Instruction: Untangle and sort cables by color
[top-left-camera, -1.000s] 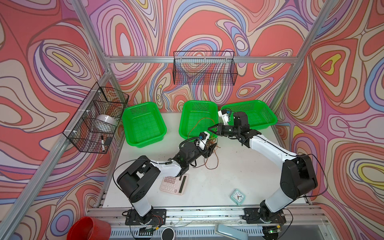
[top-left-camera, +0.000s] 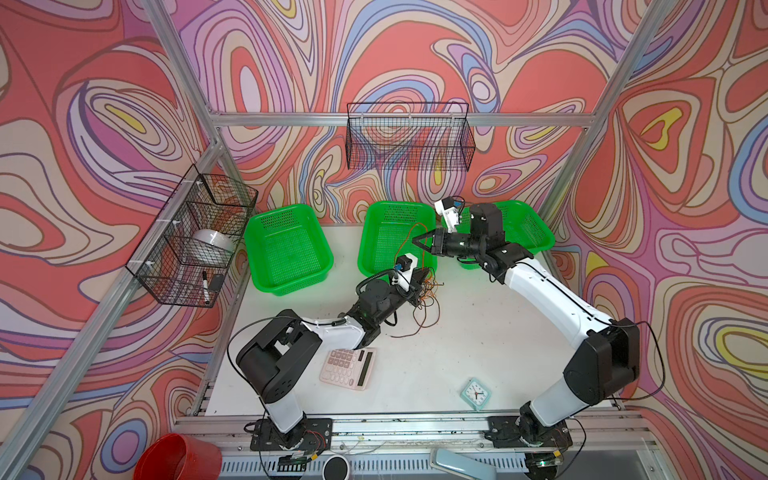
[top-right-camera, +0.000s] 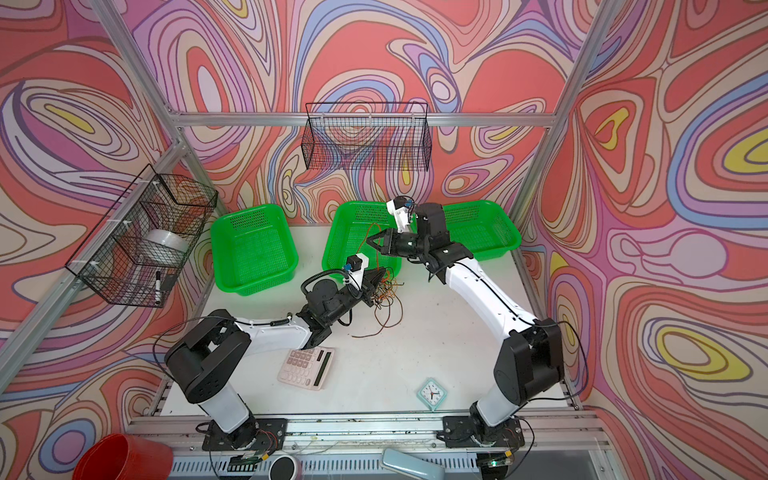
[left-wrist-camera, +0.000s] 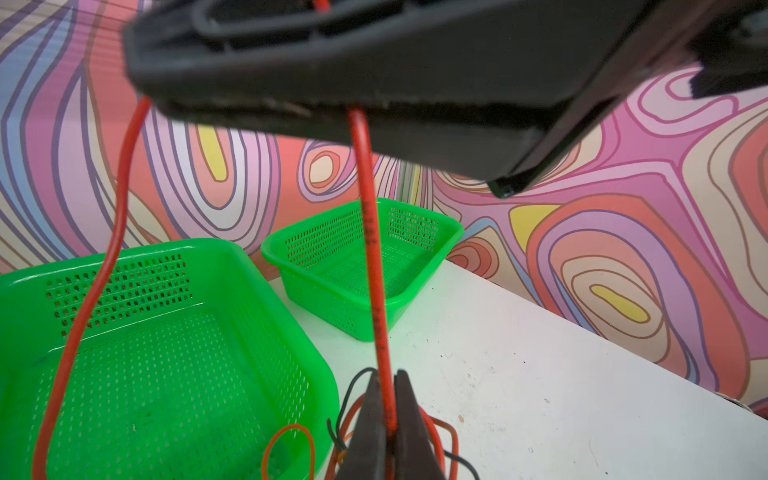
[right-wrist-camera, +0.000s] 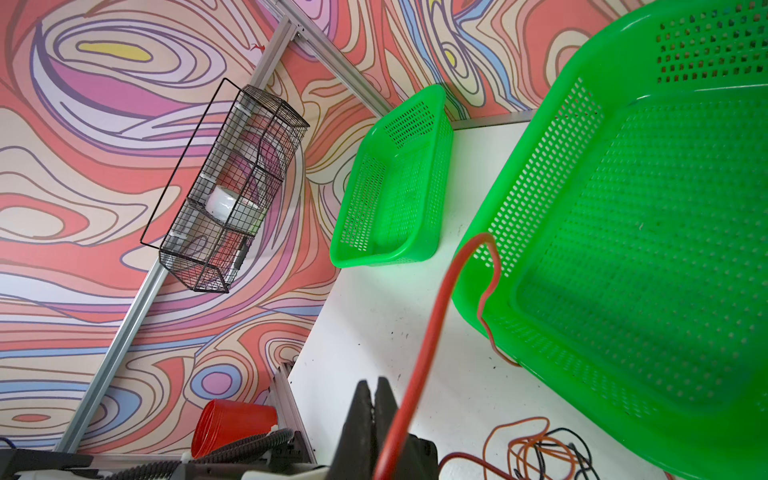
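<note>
A red cable (left-wrist-camera: 372, 240) stretches between my two shut grippers. In the left wrist view it runs down onto the fingertips of my left gripper; whether it passes between them is unclear. Higher up, my right gripper is shut on the cable, its pinch point partly hidden. A slack part of the red cable loops beyond it and hangs over the middle basket (top-left-camera: 366, 240). Below the left gripper, the tangle (right-wrist-camera: 544, 456) of orange-red and black cables lies on the table, with a loose strand reaching toward the front.
Two more green baskets stand left (top-left-camera: 288, 284) and right (top-left-camera: 532, 220) at the back; all look empty. A pink calculator (top-left-camera: 349, 368) lies under the left arm, a small clock (top-left-camera: 475, 393) near the front. The table's right middle is clear.
My right gripper has risen and moved slightly back and left, pulling the red cable higher and narrowing its loop. The left gripper has shifted slightly; the loose strand at the front has changed shape.
</note>
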